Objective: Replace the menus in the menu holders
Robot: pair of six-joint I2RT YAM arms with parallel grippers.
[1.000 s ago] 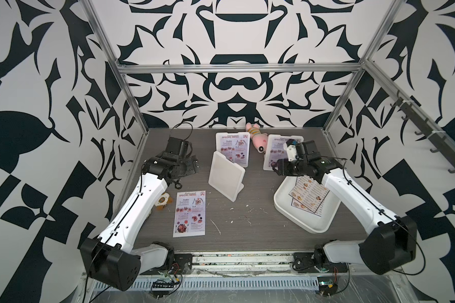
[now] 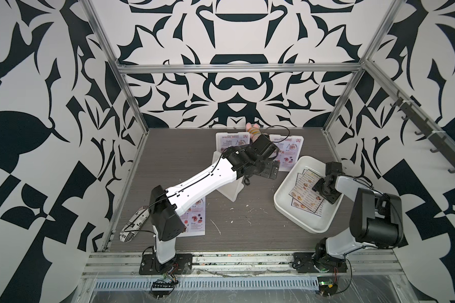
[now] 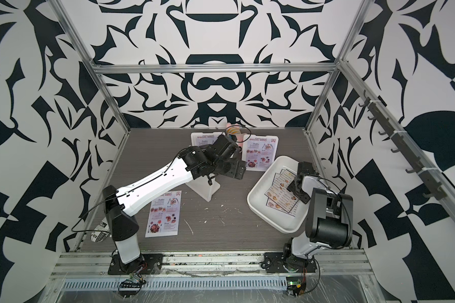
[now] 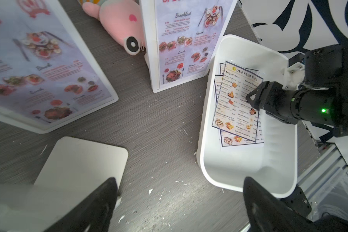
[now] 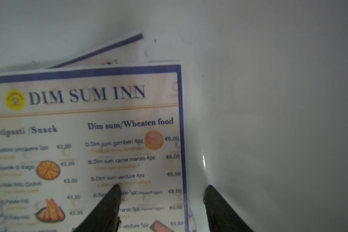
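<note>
My left gripper (image 2: 268, 169) hovers open over the table's middle, above an empty white holder (image 4: 85, 162), partly hidden by the arm. Two upright holders at the back show special menus (image 4: 46, 73). My right gripper is low in the white tray (image 2: 283, 207), open over the right edge of the top Dim Sum Inn menu (image 5: 85, 154), which lies on other menus. A loose special menu (image 3: 162, 217) lies at the table's front left.
A pink plush toy (image 4: 116, 23) lies between the back holders. Small white scraps litter the table (image 3: 222, 222) between the loose menu and the tray.
My right gripper has moved from near the right holder down into the tray over the menus.
</note>
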